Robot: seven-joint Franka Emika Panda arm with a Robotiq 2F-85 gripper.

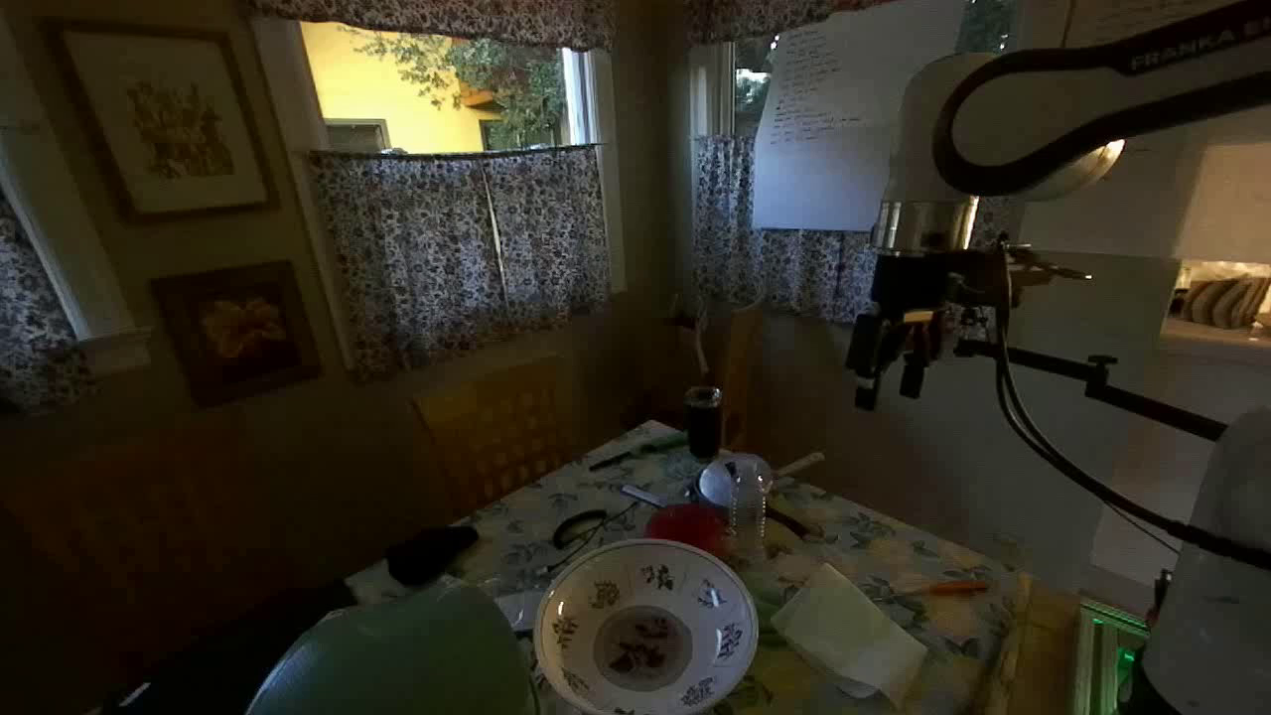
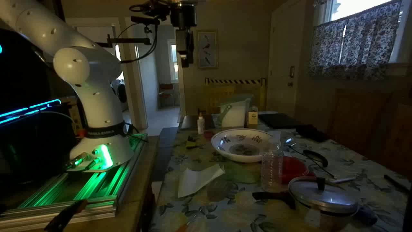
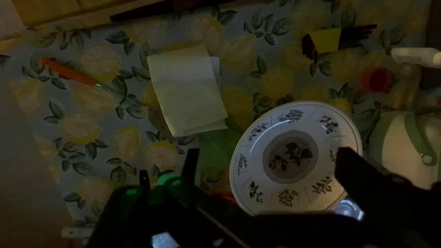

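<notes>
My gripper (image 1: 888,387) hangs high above the table's right side, pointing down, and touches nothing. In the wrist view its dark fingers (image 3: 191,165) stand wide apart, so it is open and empty. Below lies a large white bowl (image 3: 248,165) with printed plants round its wall and a grey disc pattern in its base. A folded pale paper sheet (image 3: 186,89) rests on the lemon-patterned tablecloth. An orange-handled tool (image 3: 68,72) lies to the left of the paper in that view.
A lidded pot (image 2: 323,197), a clear plastic bottle (image 2: 271,170) and a red bowl (image 2: 291,170) crowd one end. A white and green container (image 2: 235,112), a white bottle (image 2: 201,124) and a black item with a yellow band (image 3: 326,40) stand beyond the bowl. Tablecloth near the orange tool is mostly bare.
</notes>
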